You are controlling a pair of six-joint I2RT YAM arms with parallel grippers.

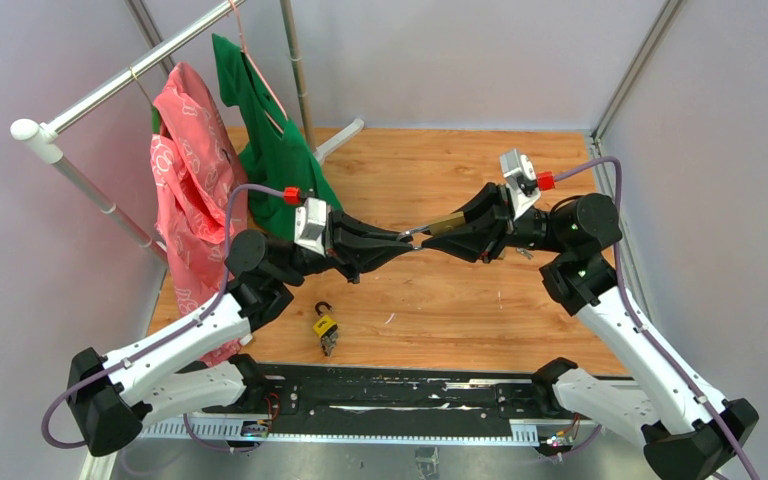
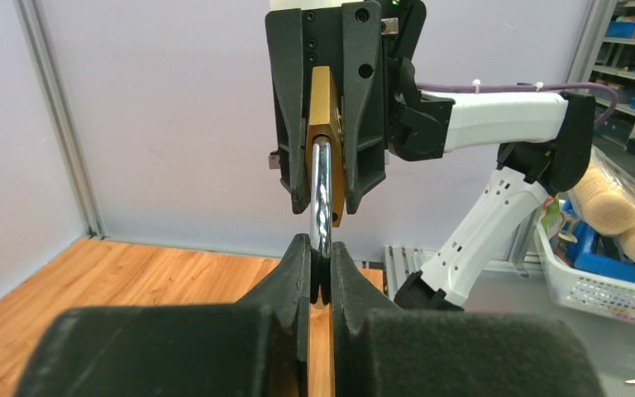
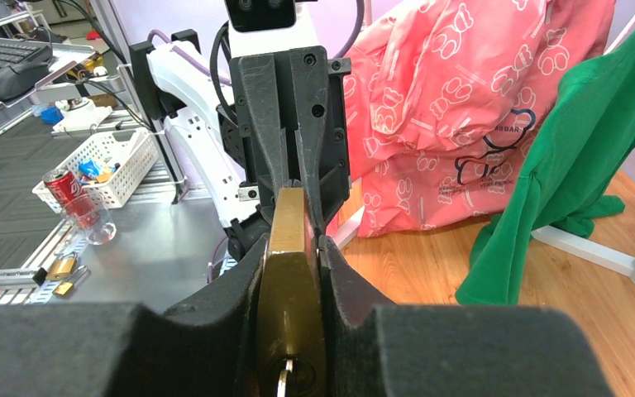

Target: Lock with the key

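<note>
A brass padlock (image 1: 444, 222) with a silver shackle is held in the air between the two grippers. My right gripper (image 1: 440, 234) is shut on its brass body, seen large in the right wrist view (image 3: 291, 289). My left gripper (image 1: 400, 240) is shut on the shiny shackle (image 2: 322, 186), which points from the body toward it in the left wrist view. A silver key shows in the brass padlock's keyhole, at the bottom of the right wrist view. A second padlock (image 1: 325, 324), yellow and black, lies on the wooden board (image 1: 400, 310) near its front. Small metal items (image 1: 523, 253) lie partly hidden behind the right gripper.
A clothes rack (image 1: 100, 95) with a pink bag (image 1: 195, 200) and a green garment (image 1: 275, 160) stands at the left. Walls close the back and sides. The middle of the board below the grippers is mostly clear.
</note>
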